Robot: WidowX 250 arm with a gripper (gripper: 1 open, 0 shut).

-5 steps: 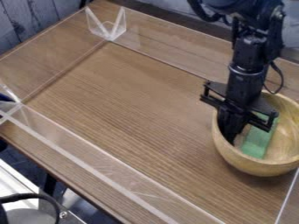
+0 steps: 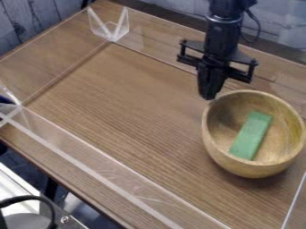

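Note:
A yellowish bowl (image 2: 220,132) sits at the right of the wooden table, with a green block (image 2: 250,134) lying inside it. My black gripper (image 2: 210,89) is above the bowl's back-left rim, fingers pointing down and shut, with nothing visible between them.
The wooden table (image 2: 107,116) is mostly clear across its left and middle. Clear plastic pieces stand at the back left and along the left edge. A black cable lies at the bottom left corner.
My gripper has risen up and back, out of the bowl. The bowl sits slightly differently, and the green block now shows fully inside it.

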